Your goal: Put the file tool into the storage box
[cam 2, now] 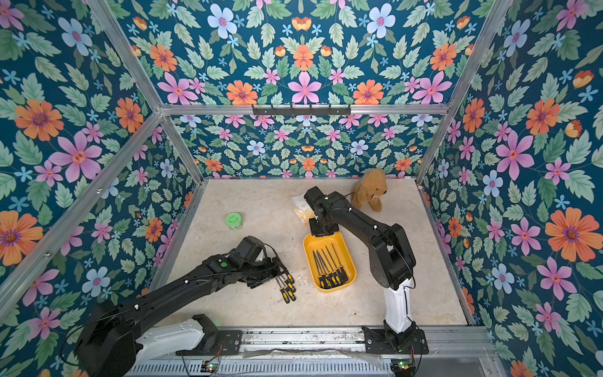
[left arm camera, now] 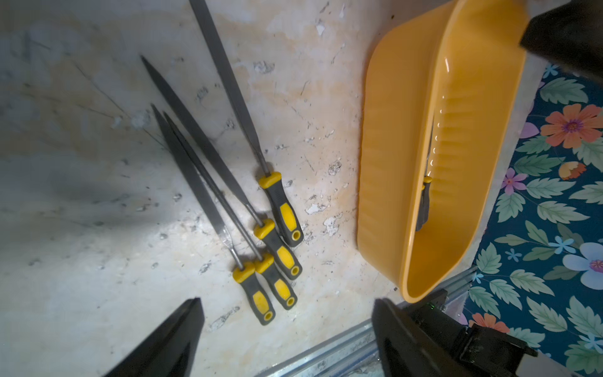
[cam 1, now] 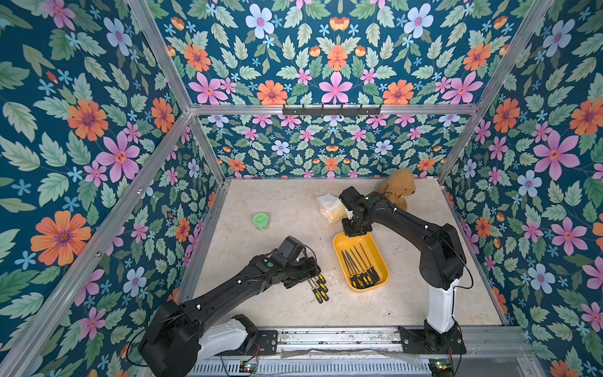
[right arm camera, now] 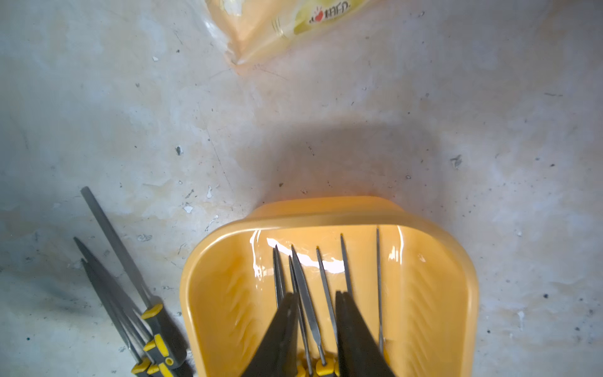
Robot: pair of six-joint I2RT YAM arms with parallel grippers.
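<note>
Several files with black-and-yellow handles [left arm camera: 282, 213] lie loose on the table, blades fanned out. My left gripper hovers above their handles, part open, its fingers apart and nothing held. The yellow storage box [cam 1: 383, 267] stands to the right of these files. More files [cam 2: 328, 264] rest inside it, handles toward the near end. Over the box's far end is my right gripper, its fingers a little apart with a narrow gap. I see nothing gripped there; file blades show below, in the box.
Beyond the box lies a clear bag with yellowish contents [right arm camera: 270, 28]. A brown plush toy [cam 1: 399, 186] sits at the back right, and a green-lidded tub [cam 1: 260, 220] at the left. Bare table surrounds the tub.
</note>
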